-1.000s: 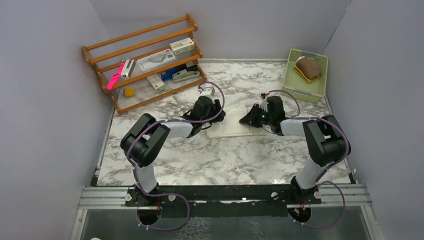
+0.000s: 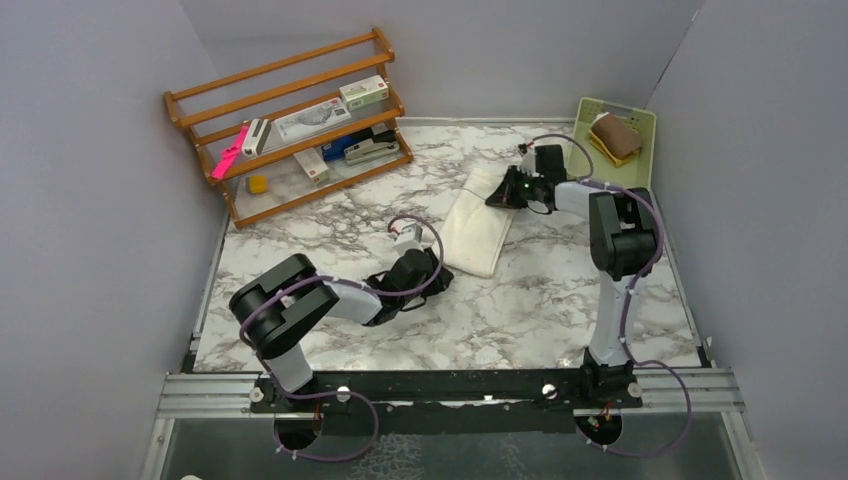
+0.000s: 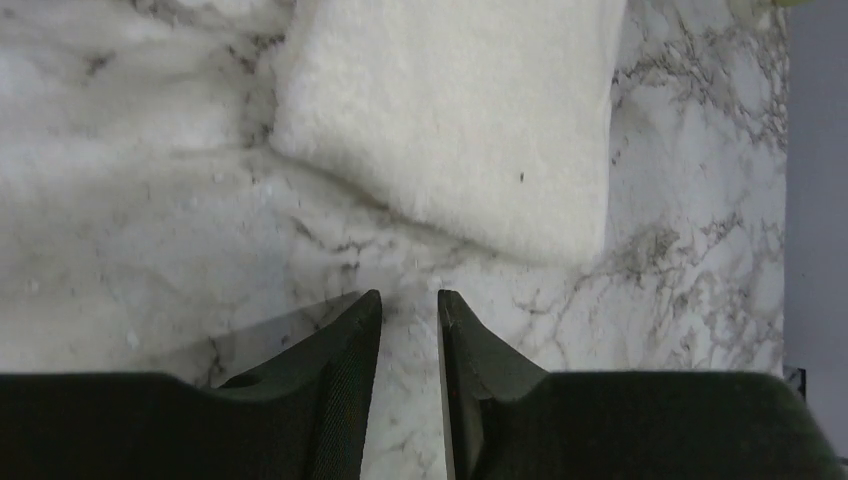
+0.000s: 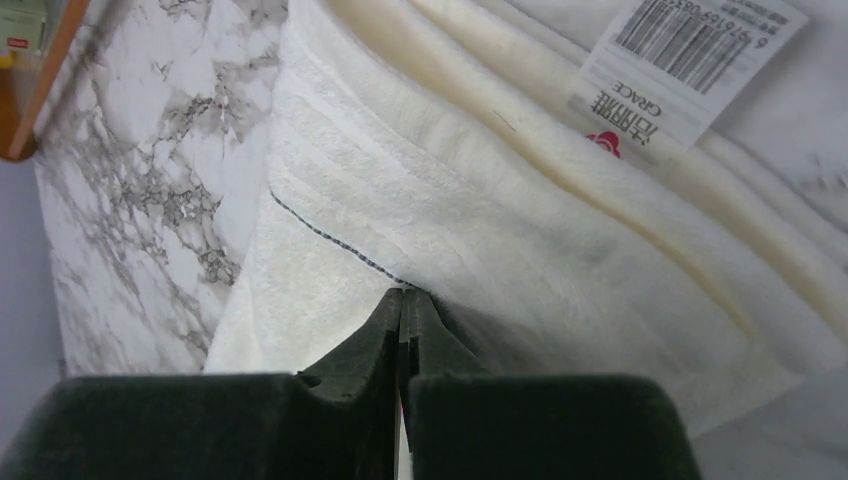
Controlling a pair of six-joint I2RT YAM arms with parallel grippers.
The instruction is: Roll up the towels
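A folded white towel (image 2: 475, 232) with a thin dark stitch line lies slantwise on the marble table. My right gripper (image 2: 503, 197) is at its upper end, fingers closed on the cloth; in the right wrist view, the towel (image 4: 330, 290) bunches around the fingertips, and the pinch itself is mostly hidden. A label (image 4: 660, 60) shows near its layered edges. My left gripper (image 2: 442, 275) is at the lower left of the towel. In the left wrist view, that gripper has a gap with bare marble between its fingers, and the towel's edge (image 3: 450, 190) lies beyond the tips.
A green basket (image 2: 596, 187) holding brown and yellow folded cloths stands at the back right. A wooden rack (image 2: 285, 87) with boxes and staplers is at the back left. The table front and middle right are clear.
The towel has turned from lying crosswise to slanting up to the right. The right gripper has moved toward the back with its end; the left gripper has come forward.
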